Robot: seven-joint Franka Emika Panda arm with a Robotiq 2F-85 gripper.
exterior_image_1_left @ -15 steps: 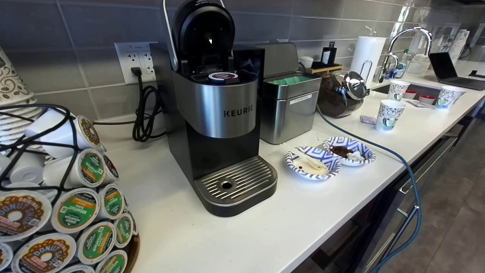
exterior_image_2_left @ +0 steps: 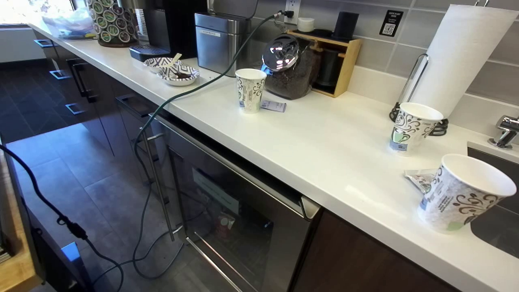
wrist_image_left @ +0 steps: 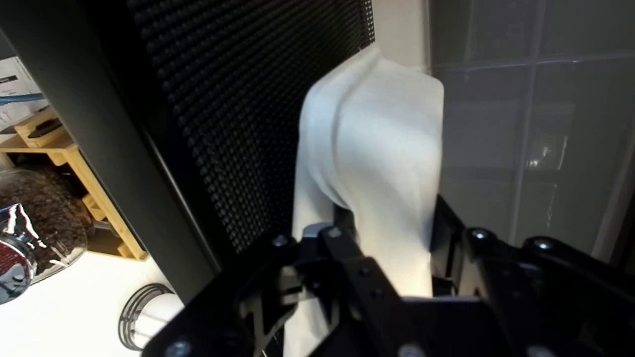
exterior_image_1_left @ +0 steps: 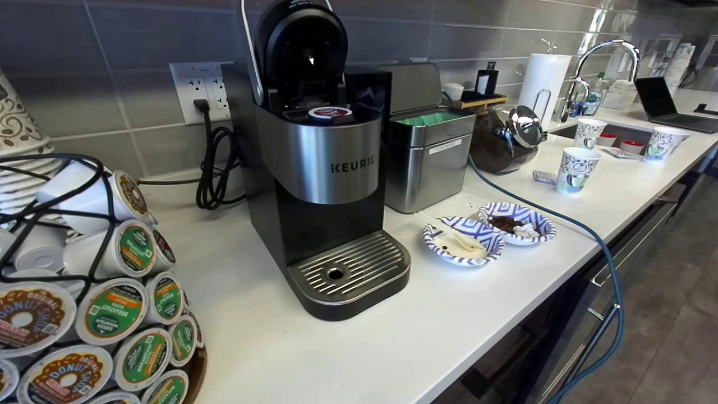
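Observation:
In the wrist view my gripper points at a white, folded, soft-looking piece (wrist_image_left: pixel 381 131), perhaps paper or cloth. Its lower part runs between the two dark fingers, which stand apart on either side of it. Whether they press on it cannot be told. The piece stands up against a black mesh panel (wrist_image_left: pixel 238 107) in a dark frame. Neither exterior view has my arm or gripper in it. A Keurig coffee maker (exterior_image_1_left: pixel 320 161) stands on the counter with its lid raised, and a pod (exterior_image_1_left: pixel 330 113) sits in its top.
Coffee pods (exterior_image_1_left: pixel 111 310) are stacked at the left. Patterned bowls (exterior_image_1_left: pixel 463 241), a steel bin (exterior_image_1_left: pixel 431 161), a bean jar (exterior_image_1_left: pixel 501 141) and paper cups (exterior_image_1_left: pixel 576 170) share the counter. A green-blue cable (exterior_image_1_left: pixel 565 219) crosses its front edge. Counter ahead of the coffee maker is clear.

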